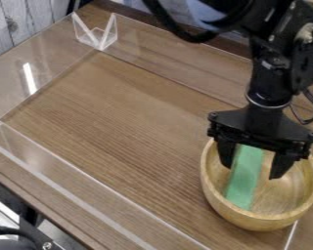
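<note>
My black gripper [258, 146] hangs at the right, low over a pale wooden bowl [227, 209], its fingers reaching down at the bowl's back rim. A flat green object [245, 184] lies in the bowl, leaning toward the back. The fingers stand apart on either side near its upper end; whether they touch it I cannot tell.
The wooden table [107, 117] is mostly clear to the left and middle. A clear plastic corner piece stands at the back left. Clear panels run along the table's left side.
</note>
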